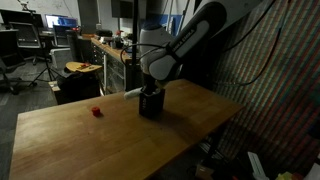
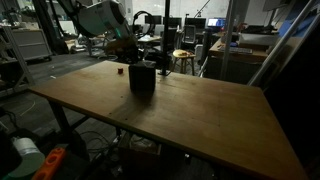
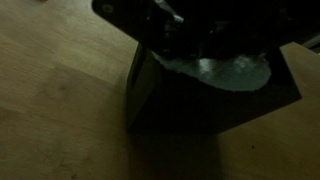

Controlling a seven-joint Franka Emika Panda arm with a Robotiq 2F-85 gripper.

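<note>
A black open-topped box [image 1: 151,104] stands on the wooden table; in the second exterior view the box [image 2: 143,78] is near the table's far left part. My gripper [image 1: 150,86] points down at the top of this box. It is shut on a pale, whitish item [image 3: 235,72], seen in the wrist view just below the dark gripper body and over the box opening. In the first exterior view the pale item [image 1: 133,93] sticks out to the left at the box's rim. The fingertips are lost in shadow, as is the box's inside.
A small red object [image 1: 97,112] lies on the table to the left of the box. The wooden tabletop [image 1: 75,145] is otherwise bare. Behind the table are a stool [image 1: 79,67] and office chairs.
</note>
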